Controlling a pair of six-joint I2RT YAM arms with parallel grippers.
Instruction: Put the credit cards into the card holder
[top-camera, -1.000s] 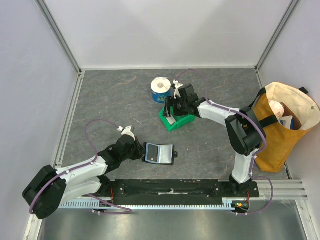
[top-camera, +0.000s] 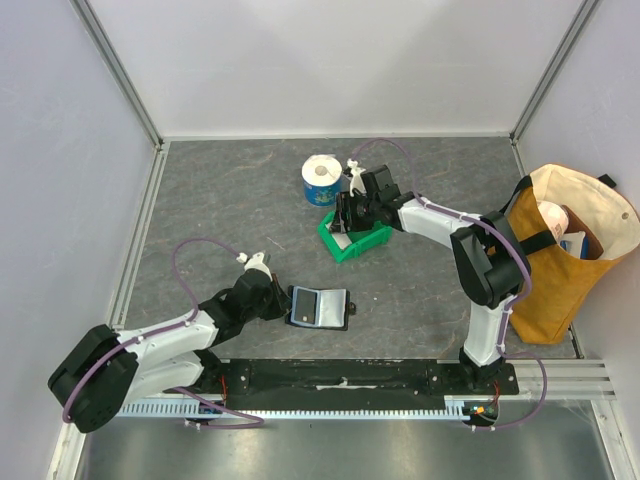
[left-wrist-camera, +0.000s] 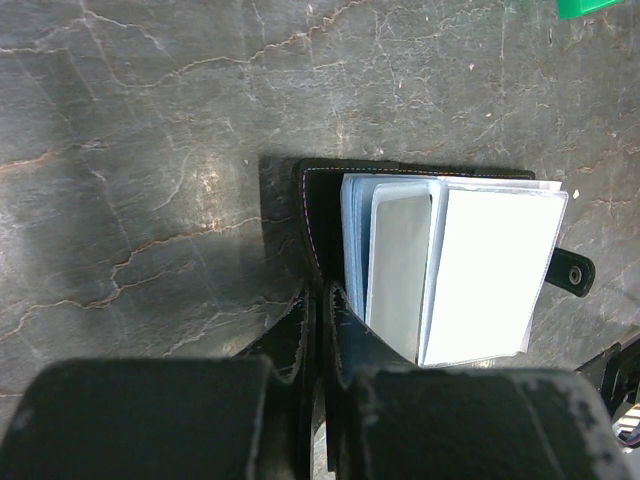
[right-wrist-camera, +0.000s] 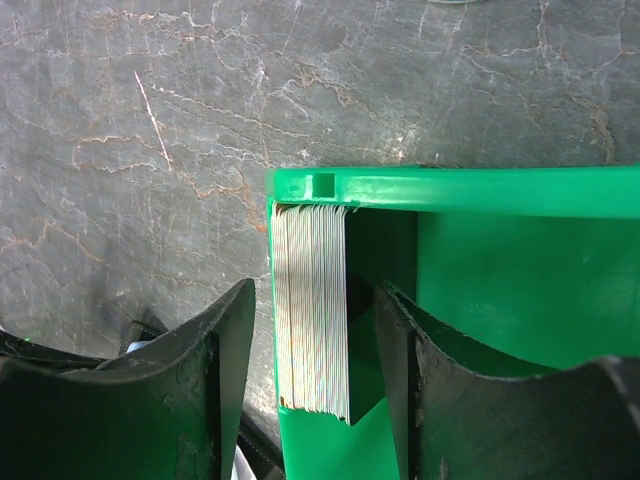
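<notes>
The card holder (top-camera: 319, 308) lies spread on the table with clear sleeves showing; a dark cover (left-wrist-camera: 322, 225) edges it in the left wrist view. My left gripper is shut on the holder's near left edge. A tight stack of white cards (right-wrist-camera: 312, 310) stands on edge at the left end of the green tray (right-wrist-camera: 520, 192). Over that stack is my right gripper, its fingers part open, one finger left of the cards and the other on their right. A gap shows on both sides of the stack.
Behind the tray stands a blue-and-white roll tub (top-camera: 321, 182). A mustard bag (top-camera: 548, 280) with items inside stands at the right wall. The holder's snap strap (left-wrist-camera: 573, 272) sticks out to its right. Table space left of the tray is clear.
The right gripper has shifted very slightly over the green tray. The left arm and the card holder look almost the same as before.
</notes>
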